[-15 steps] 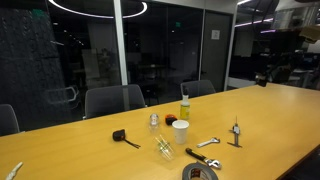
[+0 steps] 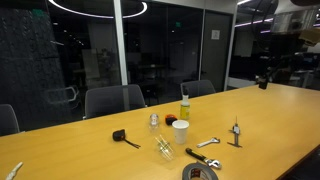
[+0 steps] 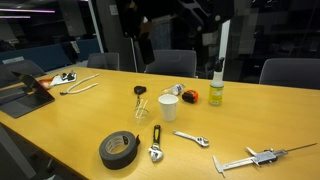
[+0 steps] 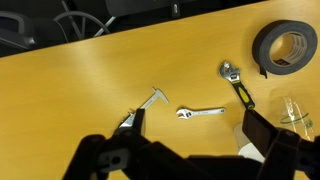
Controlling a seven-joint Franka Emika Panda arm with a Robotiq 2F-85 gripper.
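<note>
My gripper hangs over the table with its two dark fingers spread wide and nothing between them. The small wrench (image 4: 201,112) lies on the tabletop beneath the gap, seen in the wrist view. To its left is the caliper (image 4: 146,107), partly covered by a finger. On the right lie the adjustable wrench (image 4: 237,85) with a yellow-marked handle and the roll of black tape (image 4: 284,47). A white cup (image 3: 168,108) stands upright; in the wrist view the right finger partly hides it.
Behind the cup are a spray bottle (image 3: 216,88), a red-and-black roll (image 3: 190,96) and a tape measure (image 2: 120,135). Pliers (image 3: 80,84) lie at the far left in exterior view 2. Chairs line the far edge. Bare tabletop (image 2: 270,105) stretches toward the right.
At the upper right of exterior view 1, the arm has shifted slightly. The objects on the table have stayed where they were.
</note>
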